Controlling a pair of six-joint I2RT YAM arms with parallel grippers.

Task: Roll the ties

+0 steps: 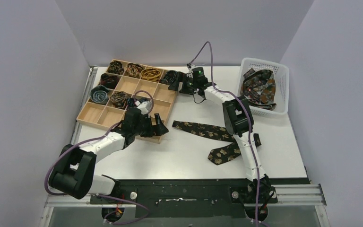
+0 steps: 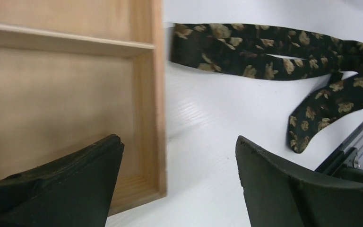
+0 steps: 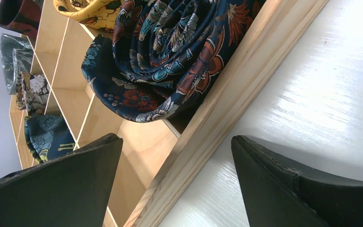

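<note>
A dark floral tie (image 1: 198,127) (image 2: 246,64) lies loosely spread across the white table right of the wooden divided box (image 1: 94,113), where rolled ties fill several compartments. My left gripper (image 1: 157,124) is open over the box's front right corner. My right gripper (image 1: 179,81) stands open at the box's back right edge, beside a navy floral rolled tie (image 3: 165,56) sitting in its compartment. The box's right wall is between each gripper's fingers.
A white basket (image 1: 281,85) with crumpled ties stands at the back right. Bare table (image 1: 160,161) lies in front of the box and around the loose tie.
</note>
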